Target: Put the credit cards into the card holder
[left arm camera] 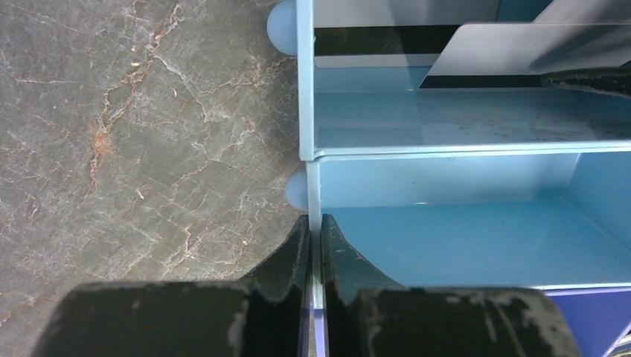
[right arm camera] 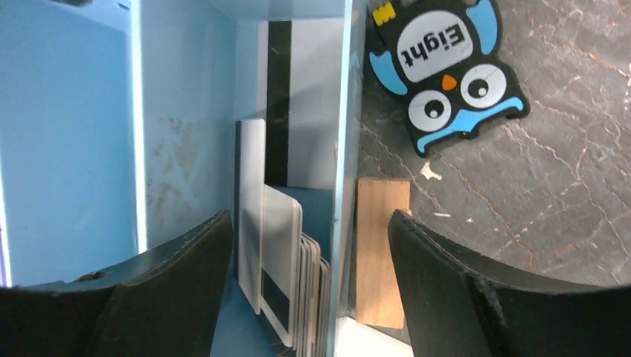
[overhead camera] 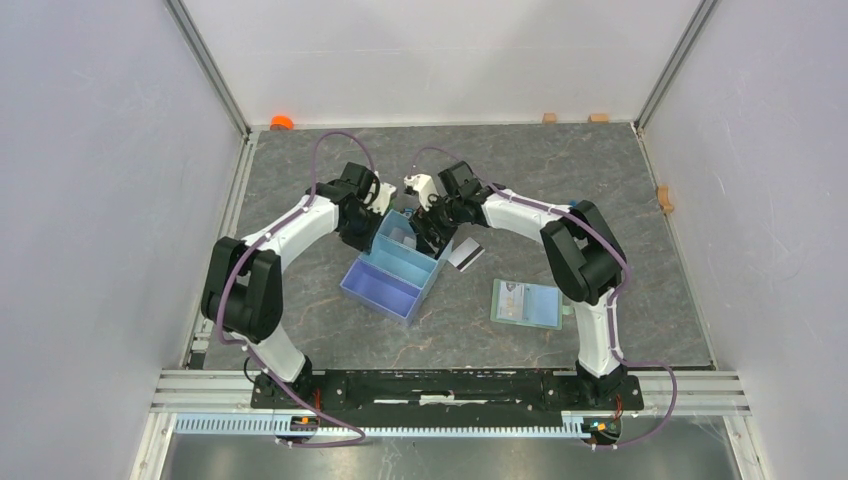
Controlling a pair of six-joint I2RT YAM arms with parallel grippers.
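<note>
The card holder [overhead camera: 405,272] is a stepped box with blue rear and middle compartments and a purple front one. Along its left wall, my left gripper is shut with that wall between its fingers. Several cards stand on edge in the rear compartment, one of them a white card [right arm camera: 281,256]; another card with a black stripe [right arm camera: 311,97] lies flatter against the far side. Over this compartment's right end, my right gripper is open, its fingers either side of the cards and the back wall. A loose striped card [overhead camera: 466,254] lies right of the holder.
A penguin-shaped piece [right arm camera: 446,67] marked "Eight" lies behind the holder. Against its back wall rests a wooden block [right arm camera: 381,249]. A flat pale-blue case [overhead camera: 527,303] with green edging lies at front right. The table's right side is mostly clear.
</note>
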